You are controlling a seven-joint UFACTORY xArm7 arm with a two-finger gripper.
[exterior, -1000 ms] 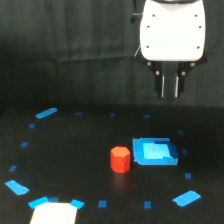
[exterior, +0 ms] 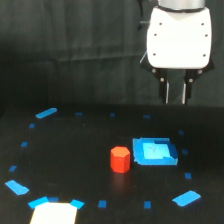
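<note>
My gripper (exterior: 176,97) hangs at the upper right of the camera view, above the far side of the dark table. Its two thin fingers point down and stand apart, and nothing shows between them. A red block (exterior: 120,160) with a hexagonal outline rests on the table near the middle, well below and to the left of the gripper. Just to its right lies a shallow blue square tray (exterior: 142,145), lower in the picture than the fingers. Light blue shapes show inside the tray, too small to make out.
A cream-coloured object (exterior: 53,213) is cut off by the bottom edge at the left. Blue strips, such as one at the far left (exterior: 46,113) and one at the lower right (exterior: 187,198), and small blue marks lie across the table. A dark curtain (exterior: 70,60) hangs behind.
The gripper has moved a little to the right and slightly down. The red block and the blue tray have stayed in place.
</note>
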